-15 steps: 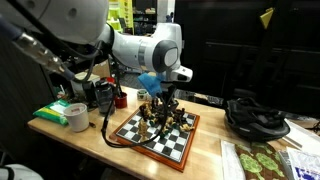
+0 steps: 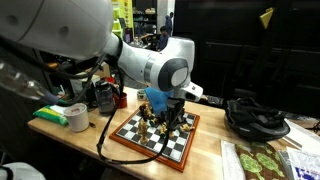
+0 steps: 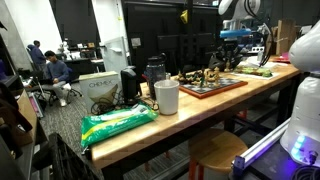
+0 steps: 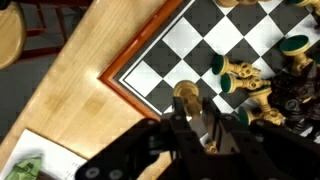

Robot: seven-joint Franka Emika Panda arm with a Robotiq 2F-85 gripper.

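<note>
A chessboard (image 2: 176,152) lies on the wooden table, with gold chess pieces (image 2: 143,130) gathered on it. My gripper is over the board near one edge, its fingers closed around a gold piece (image 4: 186,90) that shows just beyond the fingertips. Whether that piece touches the board cannot be told. Another tan, rounded piece (image 4: 182,38) is on the board beyond it. To the right in the wrist view, several gold pieces with green bases (image 4: 295,44) lie on their sides. Dark pieces (image 4: 290,98) are bunched beside them. In exterior view 1 the fingers are small and dark against the pieces.
A black bag (image 2: 256,118) and a green-patterned sheet (image 2: 262,163) lie right of the board. A white mug (image 2: 77,117) and a green packet (image 3: 118,124) are on the other side. Bare table (image 4: 75,85) borders the board.
Over the last second the arm and gripper have moved right and somewhat lower across the board in exterior view 1. The board and the surrounding objects look unmoved.
</note>
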